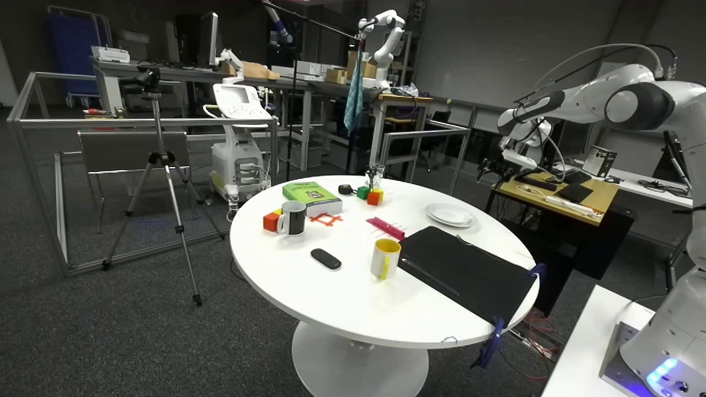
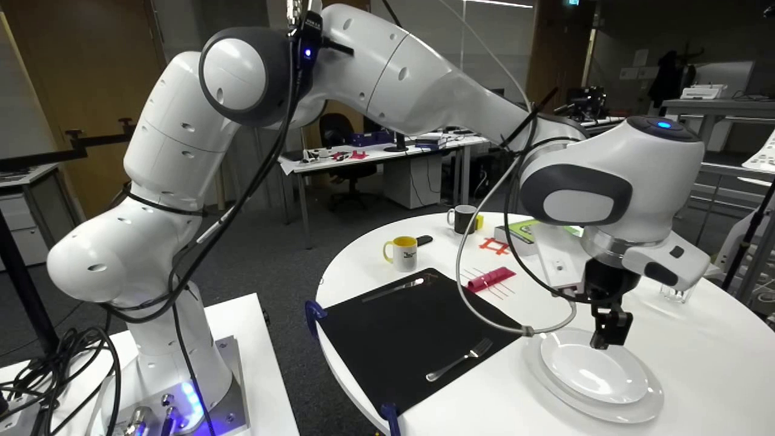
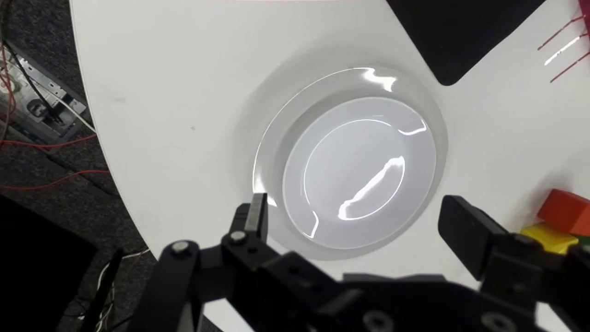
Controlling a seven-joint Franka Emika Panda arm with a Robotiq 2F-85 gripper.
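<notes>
Two white plates are stacked on the round table: a smaller plate (image 3: 354, 149) rests on a larger plate (image 3: 287, 121). Above them is my gripper, its fingers spread wide with nothing between them. In the wrist view the stack lies mostly beyond the fingertips, with its near edge between them. In exterior view 2 the gripper (image 2: 610, 338) hangs over the back of the stack, apart from it as far as I can tell. A black mat (image 2: 428, 327) beside the plates carries a fork (image 2: 461, 360) and a knife (image 2: 396, 289).
A yellow-lined mug (image 1: 385, 258), a dark mug (image 1: 292, 218), a green book (image 1: 311, 195) and a magenta rack (image 1: 387, 228) stand elsewhere on the table. Small blocks (image 3: 564, 213) lie left of the plates. Blue clamps (image 1: 488, 344) grip the mat's edge.
</notes>
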